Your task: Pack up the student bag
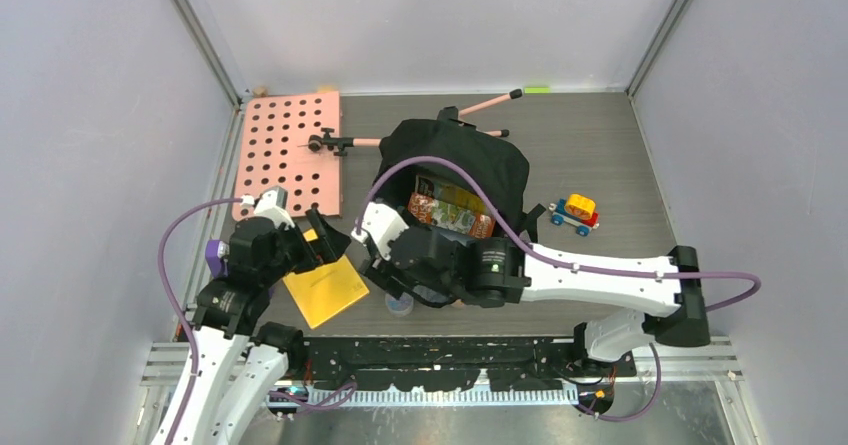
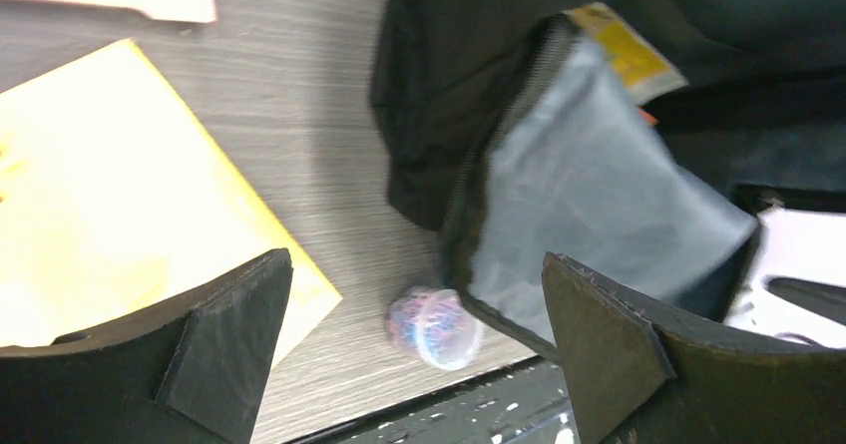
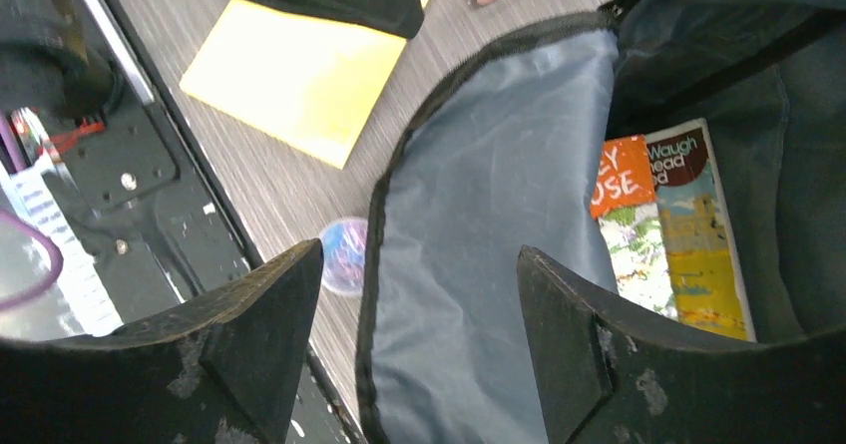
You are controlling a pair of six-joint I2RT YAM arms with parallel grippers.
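The black backpack (image 1: 450, 155) lies open with its grey-lined flap (image 3: 469, 224) toward the front. Inside are a yellow book (image 3: 698, 254) and an orange-and-white packet or book (image 3: 624, 175). A yellow folder (image 1: 328, 290) lies left of the bag. A clear container (image 2: 434, 329) of small coloured bits sits beside the flap. My left gripper (image 1: 328, 242) hangs over the folder's upper edge, open and empty. My right gripper (image 1: 385, 270) is over the flap, open with nothing between its fingers.
A pink perforated board (image 1: 280, 135) is at the back left, with pink bars reaching behind the bag. A toy car (image 1: 575, 215) stands on the right. Bare table (image 1: 590, 145) lies at the back right.
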